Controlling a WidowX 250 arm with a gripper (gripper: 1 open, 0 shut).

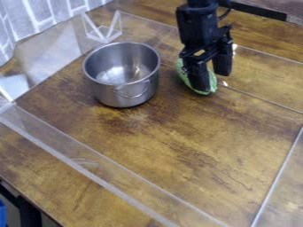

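Note:
My black gripper point(204, 66) reaches down from the top, its fingers around or just over a green object point(197, 82) that lies on the wooden table point(154, 160), right of a steel pot point(122, 74). The fingers partly hide the green object; whether they grip it I cannot tell.
The pot stands upright and looks empty. Clear plastic walls point(59, 142) edge the table. The front and middle of the wooden surface are bare.

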